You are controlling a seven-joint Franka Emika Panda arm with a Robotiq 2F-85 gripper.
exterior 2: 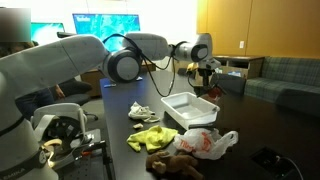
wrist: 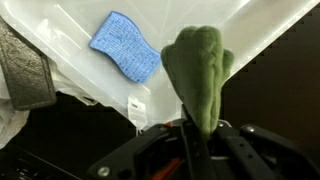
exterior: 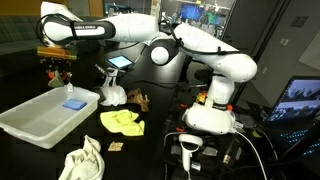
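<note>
A green soft item (wrist: 200, 68), probably cloth or plush, is pinched in my shut gripper and reaches up across the wrist view. In exterior view 1 the gripper (exterior: 54, 60) is above the far edge of the white bin (exterior: 20, 124), with the green item (exterior: 57, 79) hanging under it. Something red shows beside the gripper's fingers; I cannot tell whether it belongs to the green item. A blue sponge-like pad (wrist: 126, 46) lies inside the bin.
Around the bin lie a yellow cloth (exterior: 123, 122), a whitish cloth (exterior: 84, 163), a brown plush (exterior 2: 184, 165) and a white plastic bag (exterior 2: 207, 143). Dark table surface (exterior 2: 270, 125) is free to the bin's right in exterior view 2.
</note>
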